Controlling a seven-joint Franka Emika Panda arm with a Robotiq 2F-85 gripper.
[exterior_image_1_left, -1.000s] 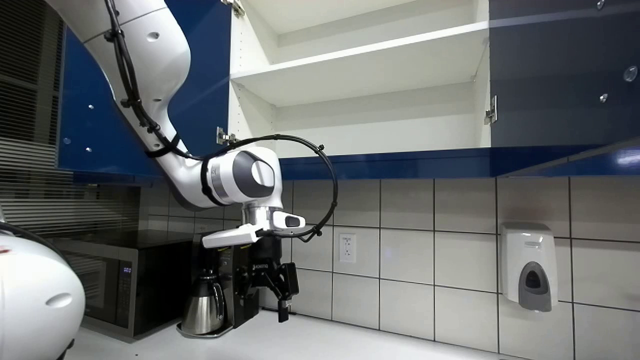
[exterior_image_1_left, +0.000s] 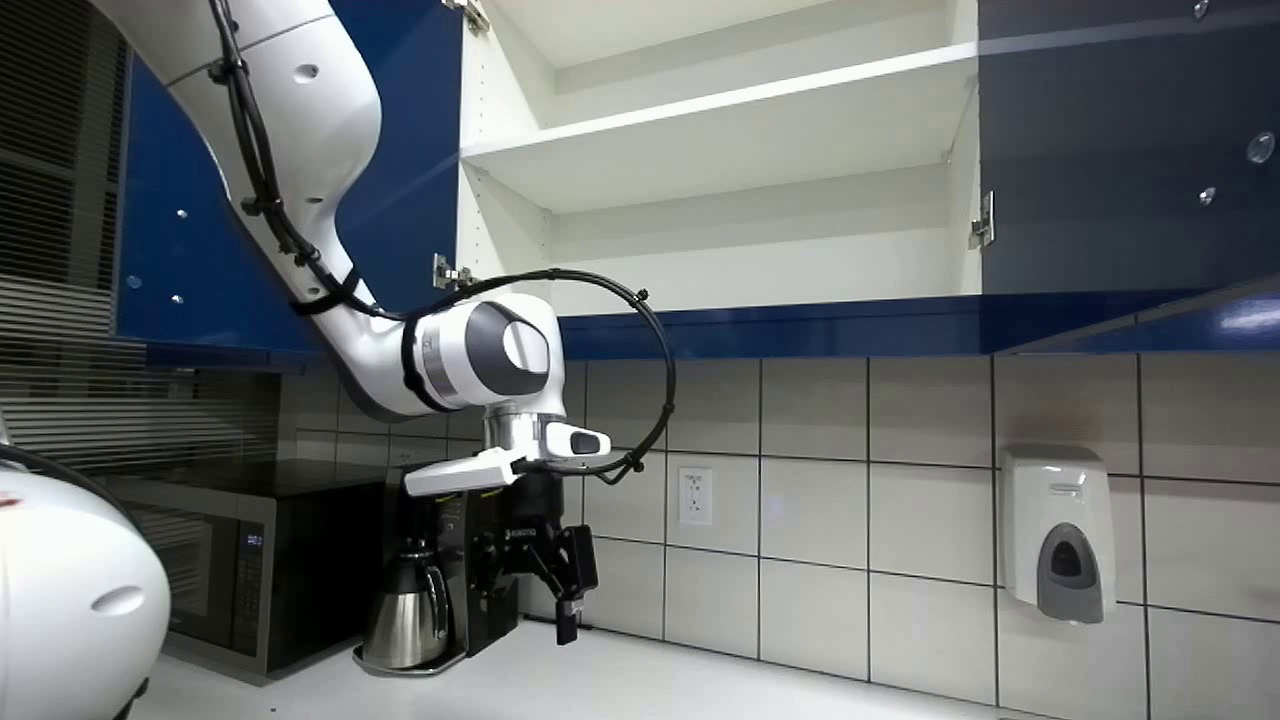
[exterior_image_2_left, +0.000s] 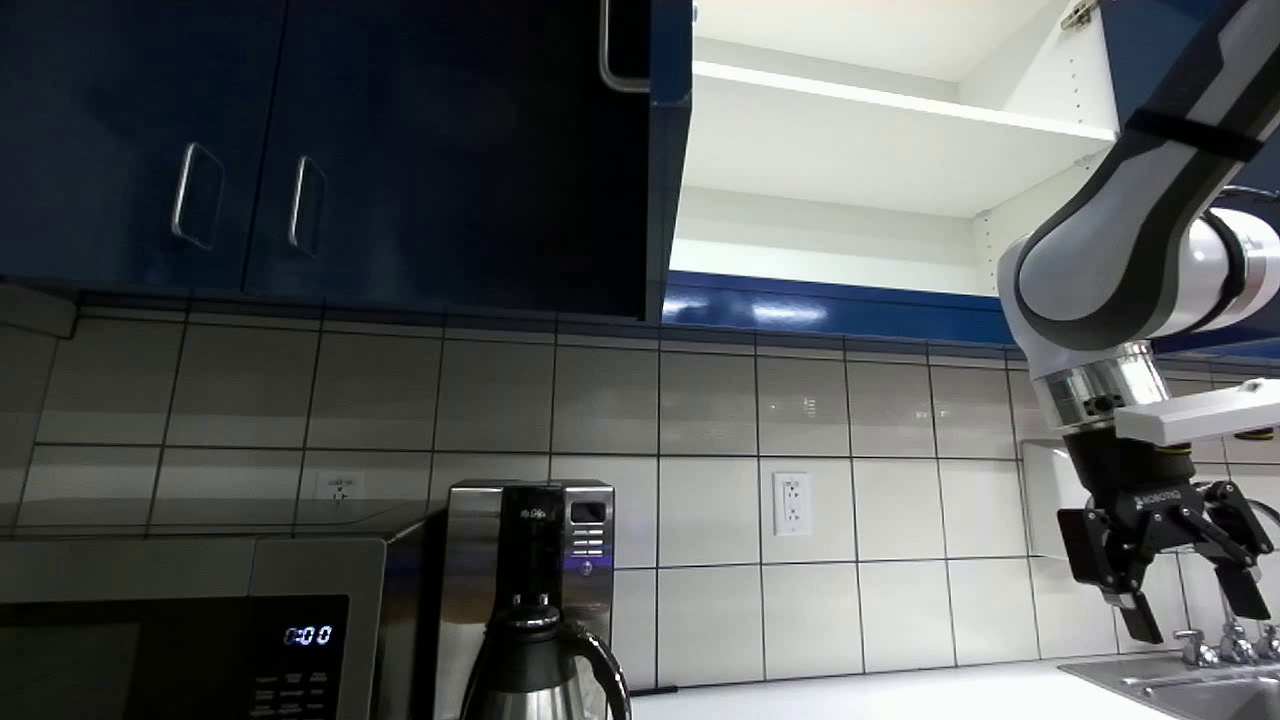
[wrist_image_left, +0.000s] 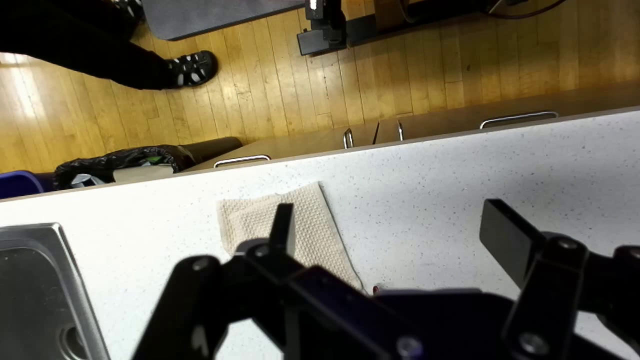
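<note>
In the wrist view my gripper is open, its two fingers wide apart with bare counter visible between them. A beige textured cloth (wrist_image_left: 321, 231) lies partly folded on the white speckled counter, below the left finger and partly hidden by it. Beside the cloth's corner peeks a tiny reddish thing (wrist_image_left: 376, 289), mostly covered by the gripper body. Seen in exterior view 2, the gripper (exterior_image_2_left: 1194, 608) points down above the counter near the sink, clear of any object. Exterior view 1 shows the fingers only side-on.
A metal sink (wrist_image_left: 60, 264) is set into the counter. The microwave (exterior_image_1_left: 258, 564) and coffee maker with its steel carafe (exterior_image_1_left: 408, 614) stand against the wall. Overhead, the open cabinet has empty shelves (exterior_image_1_left: 744, 108). A soap dispenser (exterior_image_1_left: 1058, 534) hangs on the tiles. Much of the counter is clear.
</note>
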